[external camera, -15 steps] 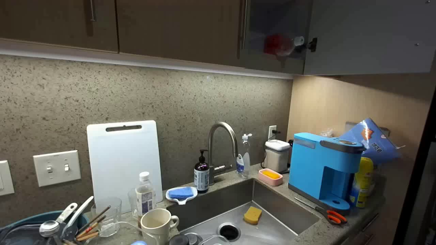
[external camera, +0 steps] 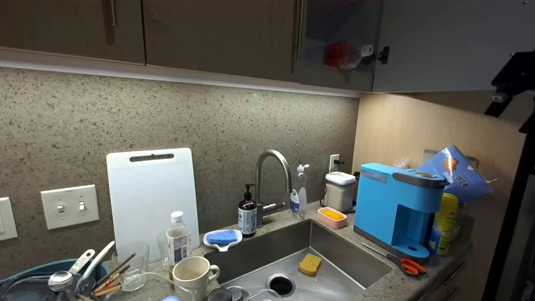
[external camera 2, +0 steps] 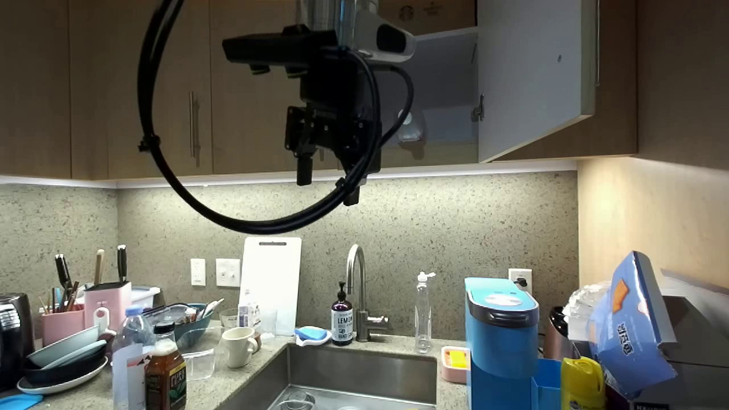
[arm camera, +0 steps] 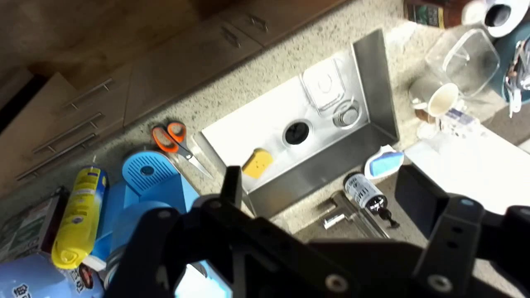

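My gripper is open and empty, its two black fingers (arm camera: pixel 232 186) wide apart. In exterior view 2 the gripper (external camera 2: pixel 328 183) hangs high over the sink, in front of the upper cabinets. Only part of the gripper (external camera: pixel 511 118) shows at the right edge of exterior view 1. A yellow sponge (arm camera: pixel 257 163) rests on the sink floor, well below the fingers. On the counter, orange-handled scissors (arm camera: pixel 174 141) lie between the sink and a blue coffee machine (external camera: pixel 383 205). Inside the open cabinet lies a red-and-clear bottle (external camera: pixel 343 54) with a white cap.
The cabinet door (external camera 2: pixel 536 75) swings out to the right of the arm. Around the sink (arm camera: pixel 318 183) stand a faucet (external camera: pixel 273 155), a soap pump bottle (external camera: pixel 247 213) and a clear bottle (external camera 2: pixel 423 311). Mug (external camera: pixel 192 276) and dishes crowd the left counter. Air above the sink is free.
Part of the gripper has come into exterior view 1 at the upper right, where none showed a second ago. The objects on the counter and in the sink have not moved.
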